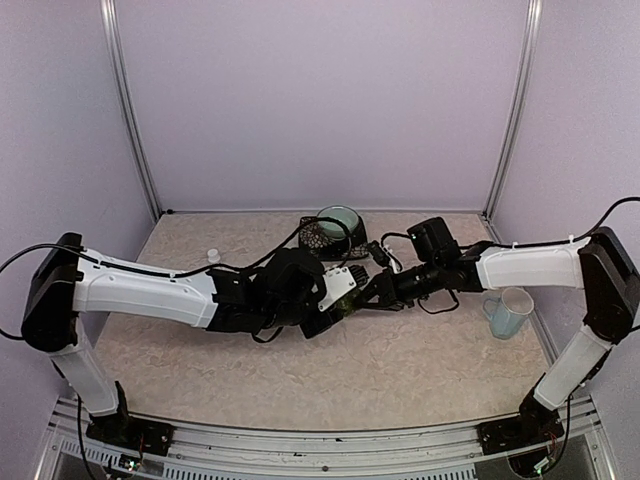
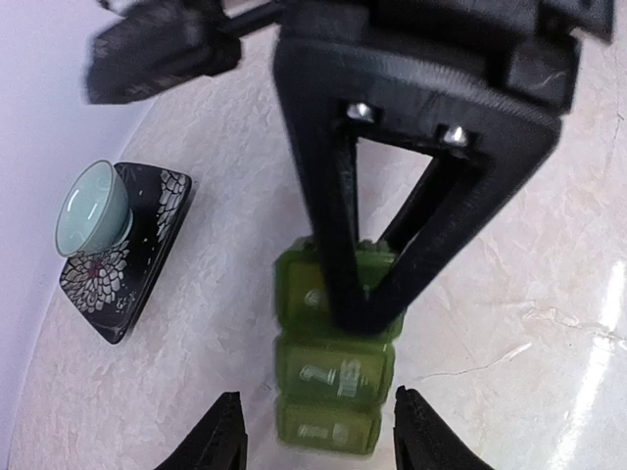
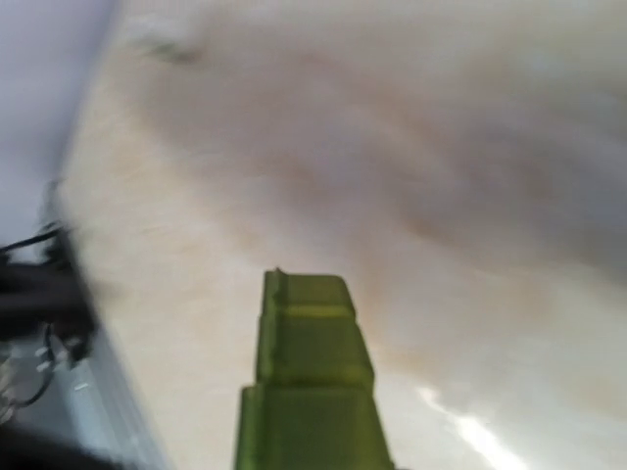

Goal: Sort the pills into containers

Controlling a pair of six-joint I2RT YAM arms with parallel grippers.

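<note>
A green pill organizer (image 2: 333, 367) with a row of compartments fills the middle of the left wrist view. My right gripper is shut on its upper part, black fingers pressed around it. Below, the fingertips of my left gripper stand apart on either side of the organizer's lower end, with gaps showing, so I see no grip there. In the right wrist view the organizer (image 3: 313, 392) juts up from the bottom edge, and the right fingers are hidden. From above, both grippers meet near mid-table, mostly covering the organizer (image 1: 348, 304). No pills are visible.
Behind the arms a pale green bowl (image 1: 340, 218) rests on a dark patterned tray (image 1: 312, 237). A small white bottle (image 1: 213, 256) stands at the left, and a light blue mug (image 1: 508, 313) at the right. The front of the table is clear.
</note>
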